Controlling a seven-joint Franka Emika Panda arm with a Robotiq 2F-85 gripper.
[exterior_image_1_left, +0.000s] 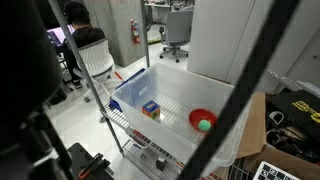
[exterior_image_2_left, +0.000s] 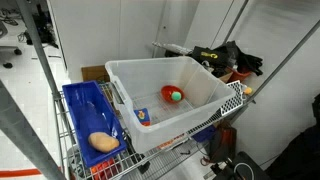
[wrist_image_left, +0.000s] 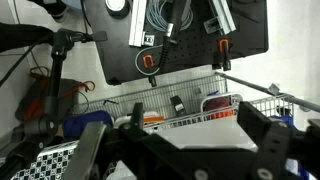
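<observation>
A translucent white bin (exterior_image_1_left: 240, 148) stands on a wire rack. Inside it a red bowl (exterior_image_1_left: 203, 118) holds a round green object (exterior_image_1_left: 204, 126), and a small blue, yellow and red box (exterior_image_1_left: 151, 109) lies nearer the other side. Exterior view 2 shows the same red bowl (exterior_image_2_left: 173, 92) and part of the small box (exterior_image_2_left: 143, 115). A blue tray (exterior_image_2_left: 73, 110) beside the bin contains a tan oval object (exterior_image_2_left: 103, 141). In the wrist view my gripper is open, its dark fingers spread apart with nothing seen held between them. The bin's contents are out of that view.
Below the gripper lie the wire rack (wrist_image_left: 190, 92) and a dark board (wrist_image_left: 190, 55) carrying cables and tools. A cardboard box (exterior_image_1_left: 257, 125) with black items stands beside the bin. The dark arm fills exterior view 1's left side; a person sits behind.
</observation>
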